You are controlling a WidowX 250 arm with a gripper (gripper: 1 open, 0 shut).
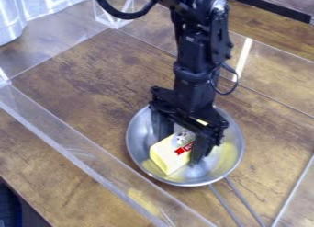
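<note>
My black gripper [185, 128] reaches down into a steel pan [143, 163] from above, its fingers around or over a yellow block [167, 157] with a red and white label. Whether the fingers are shut on the block or apart from it is hard to tell, as the dark gripper hides part of it.
The pan's wire handle extends toward the lower right. Wooden table [80, 84] is mostly clear to the left. A clear plastic edge runs diagonally along the lower left, and a white translucent item [22, 10] is at the top left.
</note>
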